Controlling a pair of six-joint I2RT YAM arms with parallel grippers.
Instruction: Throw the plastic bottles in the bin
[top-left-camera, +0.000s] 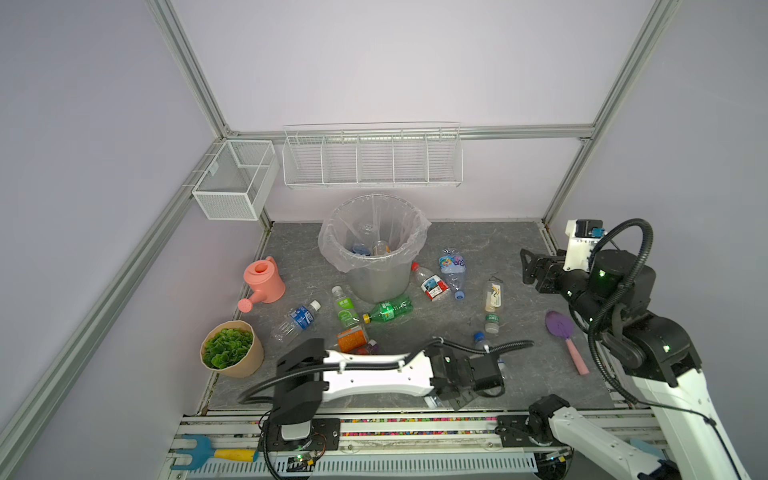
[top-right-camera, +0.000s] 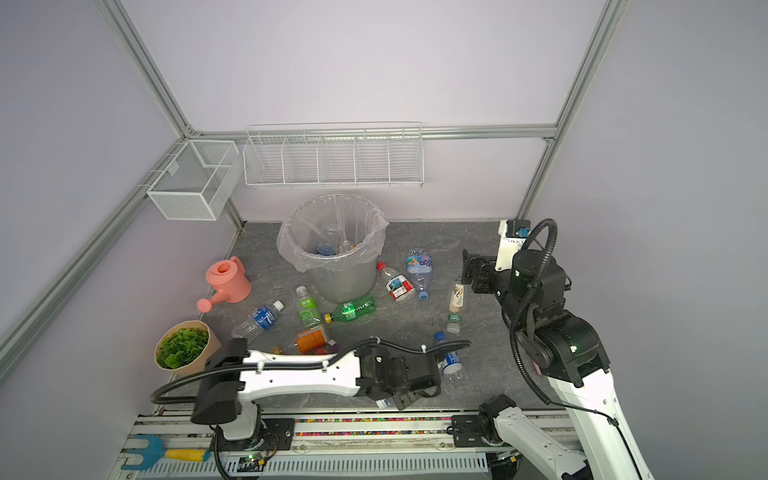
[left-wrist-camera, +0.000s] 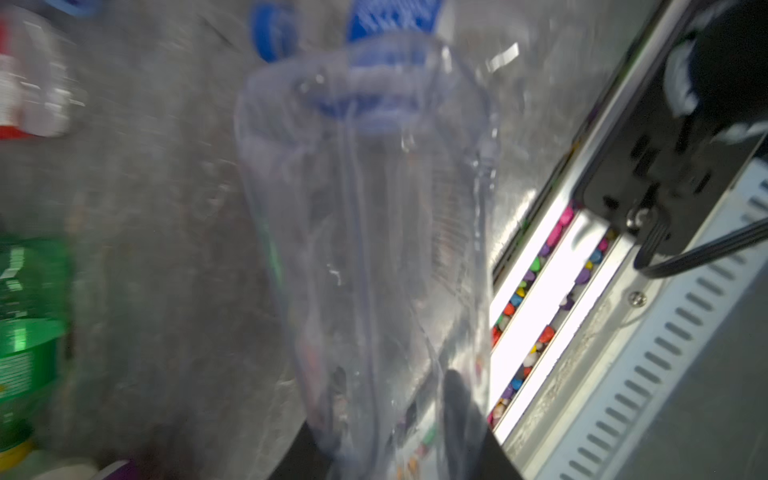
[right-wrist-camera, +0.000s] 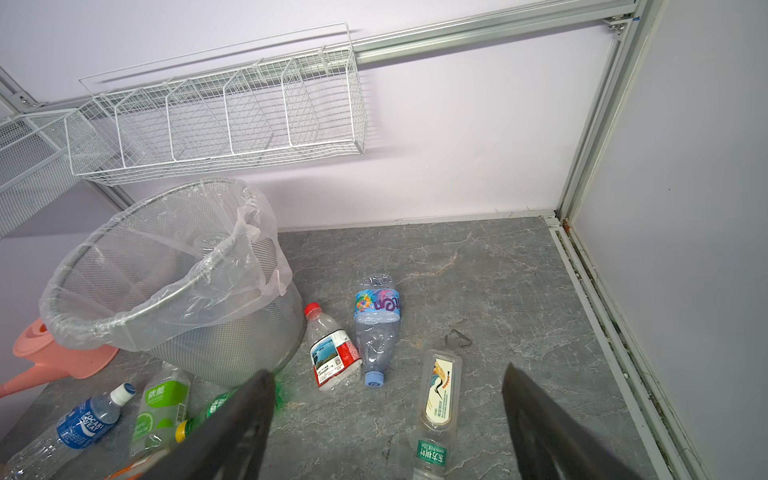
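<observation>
A clear bottle (left-wrist-camera: 376, 200) fills the left wrist view's middle, its lower end between the blurred fingers of my left gripper. That arm crosses low over the front of the table. The lined mesh bin (top-left-camera: 380, 280) stands at the back, with bottles inside. On the table lie a green bottle (top-left-camera: 389, 309), a green-labelled bottle (top-left-camera: 344, 306), a blue-labelled bottle (top-left-camera: 296, 320), an orange-labelled bottle (top-left-camera: 350, 338), a red-capped bottle (right-wrist-camera: 332, 352), a bottle with a colourful label (right-wrist-camera: 376, 332) and others. My right gripper is open and empty, high at the right.
A pink watering can (top-left-camera: 262, 281) and a pot of greens (top-left-camera: 232, 349) stand on the left. A purple scoop (top-left-camera: 558, 324) lies on the right. White wire baskets (top-left-camera: 372, 160) hang above the bin. The back right tabletop is bare.
</observation>
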